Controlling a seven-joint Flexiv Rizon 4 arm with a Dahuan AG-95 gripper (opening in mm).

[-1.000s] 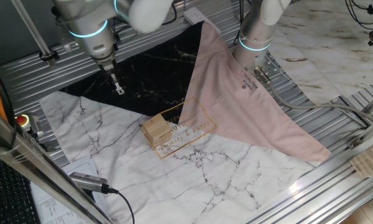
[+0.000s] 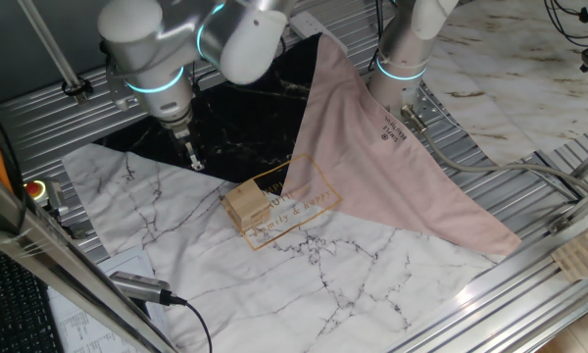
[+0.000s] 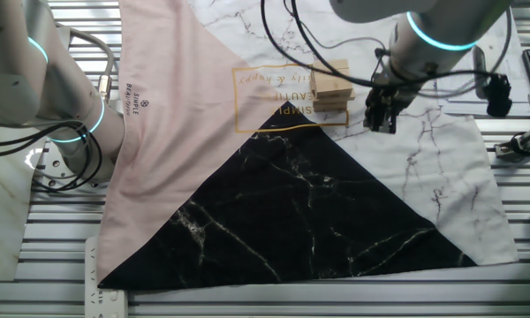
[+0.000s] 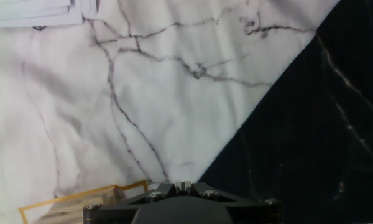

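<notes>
Light wooden blocks [image 2: 245,204] rest in a small pile on the cloth, over the gold-framed lettering; in exterior view 2 the blocks [image 3: 333,87] appear stacked. My gripper [image 2: 197,165] hangs above the cloth, to the upper left of the pile in exterior view 1 and apart from it. Seen from the other side, the gripper [image 3: 380,122] is to the right of the blocks. At the bottom of the wrist view the gripper looks shut, with nothing showing between its fingertips. Part of the wood [image 4: 81,208] shows at lower left there, cut off by the frame edge.
A cloth [image 2: 372,279] of white marble, black and pink parts covers the slatted metal table. The column of my own arm [image 2: 402,69] stands beyond the pink part. Papers [image 4: 31,12], a keyboard [image 2: 10,304] and a metal post lie toward one side. White cloth around the blocks is clear.
The gripper has come down the exterior view 1 picture and slightly right, toward the white part of the cloth. The blocks and cloth have stayed put.
</notes>
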